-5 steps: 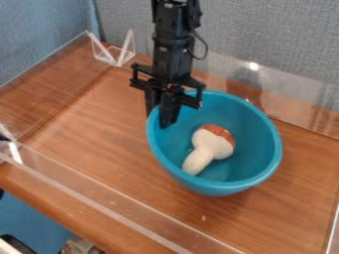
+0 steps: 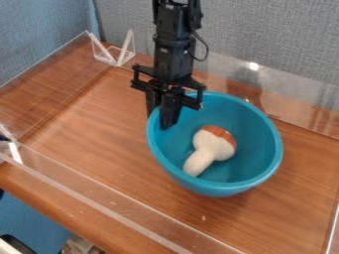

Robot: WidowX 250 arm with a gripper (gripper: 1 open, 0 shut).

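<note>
My black gripper [image 2: 166,107] reaches down from the top of the view and is shut on the left rim of a large turquoise bowl [image 2: 249,171]. Inside the bowl lies a toy mushroom [image 2: 207,149] with a white stem and a reddish-brown cap. The fingertips are partly hidden at the rim.
The wooden table [image 2: 82,132] is clear to the left of the bowl and at the front right. A clear plastic piece [image 2: 113,50] stands at the back left. Grey and blue padded walls rise behind, with a clear strip along the back edge.
The bowl, with my gripper on its rim, has shifted very slightly; otherwise the scene looks the same.
</note>
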